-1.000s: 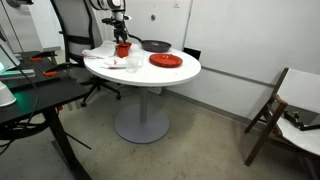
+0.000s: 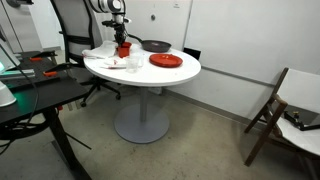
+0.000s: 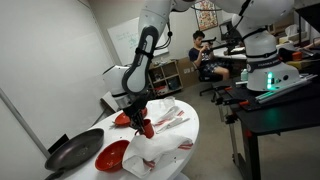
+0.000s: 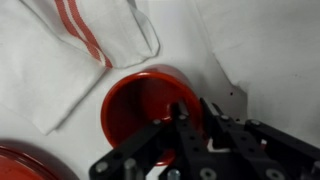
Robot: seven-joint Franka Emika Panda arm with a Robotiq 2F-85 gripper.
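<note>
A red cup stands on the round white table, its opening facing the camera in the wrist view. My gripper is at the cup's right rim, with its dark fingertips to either side of the rim; how far apart they are is hard to make out. From outside, the gripper reaches down to the red cup from above. The same cup is small in the first exterior view, under the arm.
White cloths with red stripes lie close around the cup. A red plate, a red bowl and a dark pan also rest on the table. A clear cup stands near its front edge.
</note>
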